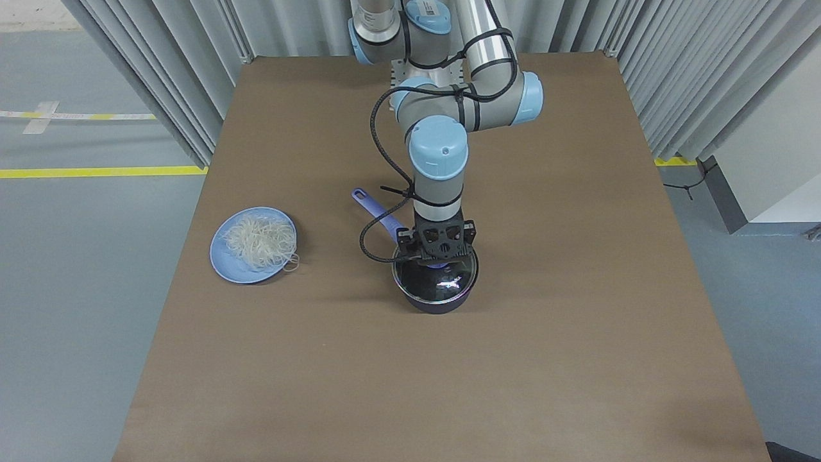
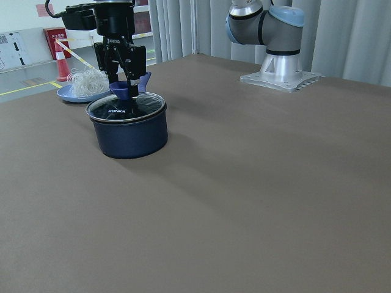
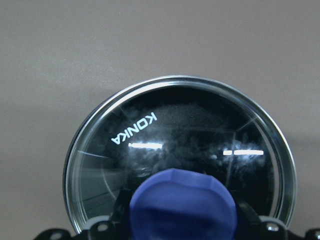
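Note:
A dark pot [image 2: 128, 140] with a glass lid [image 3: 190, 120] marked KONKA and a blue knob [image 3: 182, 205] stands on the brown table [image 1: 554, 346]. My gripper [image 2: 124, 82] is down over the lid at the knob, one finger on each side of it; in the wrist view the knob fills the space between the fingers. Whether they press on it is unclear. In the front view the arm hides most of the knob. The pot's blue handle [image 1: 367, 201] points to the back left.
A blue plate [image 1: 227, 262] of white noodle-like strands [image 1: 262, 240] lies left of the pot. The table's front and right are clear. Curtains hang behind.

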